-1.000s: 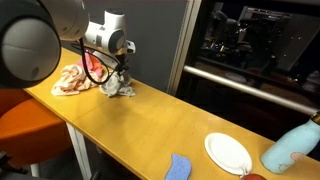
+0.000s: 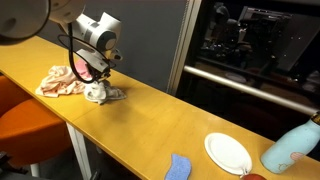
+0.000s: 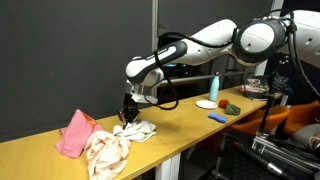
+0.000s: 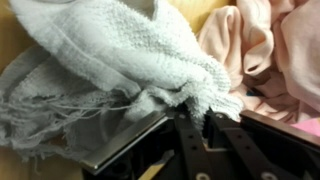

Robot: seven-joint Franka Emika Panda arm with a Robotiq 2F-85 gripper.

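A white, fringed cloth [image 4: 110,60] fills much of the wrist view, and my gripper is shut on a bunched part of it. In exterior view 1 the white cloth [image 2: 104,95] hangs or lies below my gripper [image 2: 98,80], its lower part spread at the table. Beside it lies a crumpled peach cloth [image 3: 105,155], with a pink cloth [image 3: 78,134] behind. The white cloth [image 3: 142,130] trails to the right of the gripper [image 3: 125,120] in exterior view 2. The fingertips are buried in its folds.
Far along the wooden table [image 2: 145,120] are a white plate [image 2: 228,153], a blue sponge [image 2: 179,168], a light blue bottle [image 2: 290,147] and a red item [image 2: 252,177]. The table's middle is clear. An orange chair [image 2: 35,135] stands at the front edge.
My gripper has moved left in exterior view 1, towards the peach cloth, and the white cloth has been drawn along with it. The objects at the far right have stayed put.
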